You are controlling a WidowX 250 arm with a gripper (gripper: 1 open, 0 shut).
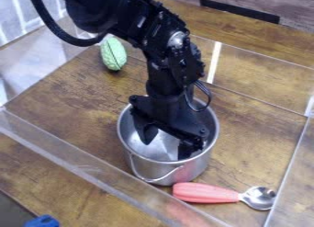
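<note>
My black gripper (pixel 166 130) reaches down into a silver metal pot (pixel 167 166), its fingers inside the rim and partly hidden by the arm and the pot's wall. It looks open; I cannot see anything held. A spoon with a pink handle (pixel 203 191) and a steel bowl end lies in front of the pot, to the right. A pale green object (pixel 113 53), ribbed and oblong, lies at the back left.
Clear plastic walls bound the wooden board (pixel 245 102), one crossing the front left near the pot. A blue object (pixel 42 221) sits outside at the bottom left. The wood at left and right is otherwise clear.
</note>
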